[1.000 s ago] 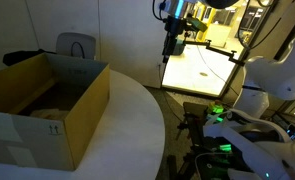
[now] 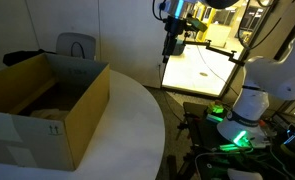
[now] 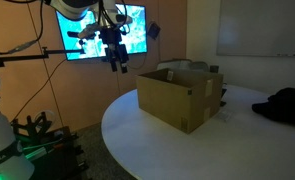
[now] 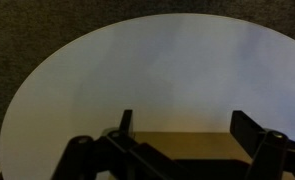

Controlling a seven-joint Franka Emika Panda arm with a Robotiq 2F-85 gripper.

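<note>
A large open-topped cardboard box (image 2: 72,125) stands on the white table (image 2: 127,130), at the left in exterior view 1 and near the middle in exterior view 2. My gripper (image 2: 165,60) hangs high, off to one side of the box and well above the table's level. Seen from the wrist, the gripper is open, its two dark fingers (image 4: 126,121) wide apart with nothing held. Part of the box's cardboard edge (image 4: 182,140) shows between and below them. What lies deep in the box is mostly hidden.
A dark cloth-like heap (image 3: 283,106) lies on the table at the right in exterior view 2. Behind the table stands a grey chair (image 2: 77,44). The rounded end of the tabletop is bare; a lit screen (image 3: 105,36) is in the background.
</note>
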